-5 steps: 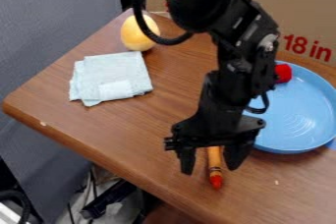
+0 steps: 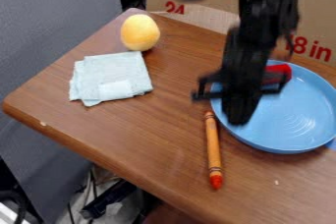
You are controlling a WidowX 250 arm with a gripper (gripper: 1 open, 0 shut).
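The black gripper [image 2: 239, 98] hangs over the left part of a blue plate [image 2: 293, 120], blurred, so its fingers are unclear. A red object [image 2: 278, 71] is partly hidden behind it on the plate. An orange crayon-like stick [image 2: 213, 151] with a red tip lies on the wooden table in front, left of the plate. A folded pale cloth [image 2: 108, 77] lies at left, with a yellow round object [image 2: 140, 31] behind it.
A cardboard box [image 2: 194, 14] stands along the back. The table's front-left edge drops to a floor with dark clutter. The middle and near-left of the table [image 2: 118, 130] are clear.
The gripper has moved up and back from over the orange stick to the plate's left part, uncovering the stick on the table.
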